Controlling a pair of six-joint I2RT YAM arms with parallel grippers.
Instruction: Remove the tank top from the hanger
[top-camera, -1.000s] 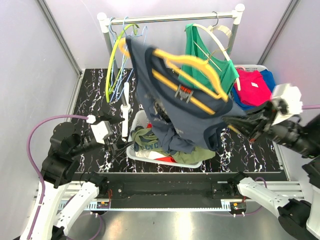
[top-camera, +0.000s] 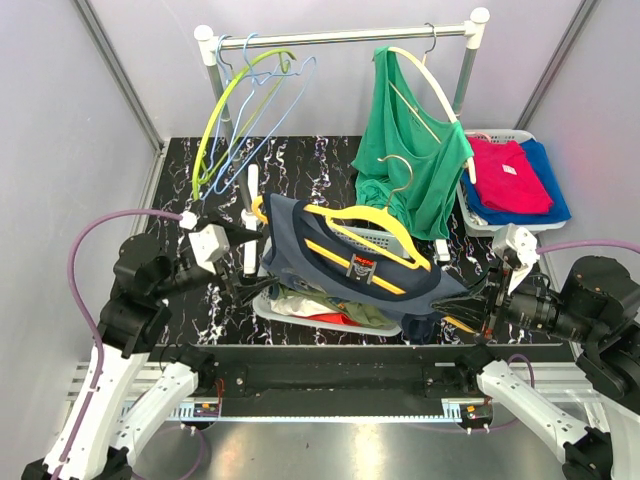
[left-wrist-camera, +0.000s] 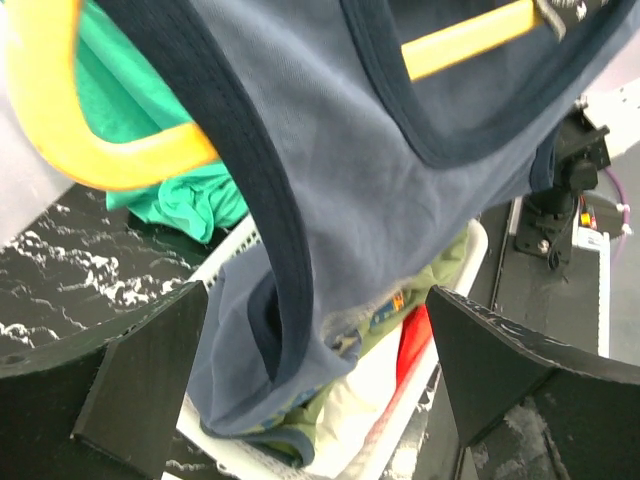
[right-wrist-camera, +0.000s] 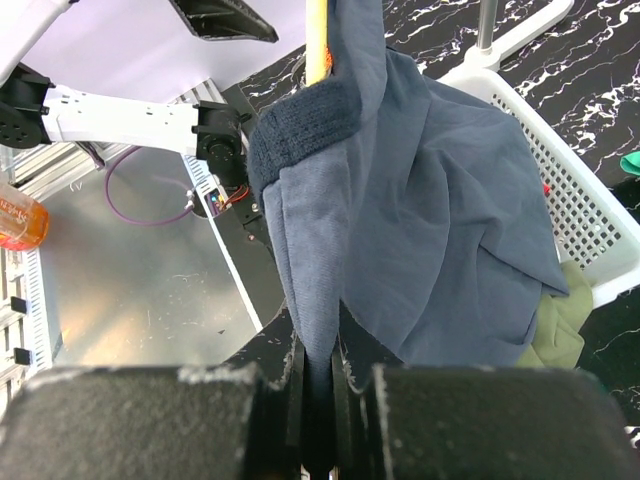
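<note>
A dark blue-grey tank top (top-camera: 320, 259) hangs on a yellow hanger (top-camera: 385, 222) above the white basket, near the middle of the top view. My right gripper is shut on the shoulder strap at the right end; the strap's dark edge runs between its fingers. At the tank top's left end, my left gripper (top-camera: 243, 262) stands open beside the other strap. In the left wrist view that strap (left-wrist-camera: 270, 230) hangs beyond the spread fingers (left-wrist-camera: 130, 385), with the hanger's curved yellow end (left-wrist-camera: 100, 150) poking out past it.
Under the tank top stands a white basket (top-camera: 262, 309) with loosely heaped clothes. Behind hangs a green tank top (top-camera: 415, 130) on the rack (top-camera: 340, 37), with empty blue and green hangers (top-camera: 210, 130) at left. Another basket (top-camera: 480, 222) holds red and blue clothes.
The tank top and hanger have come down and toward the basket with my right gripper.
</note>
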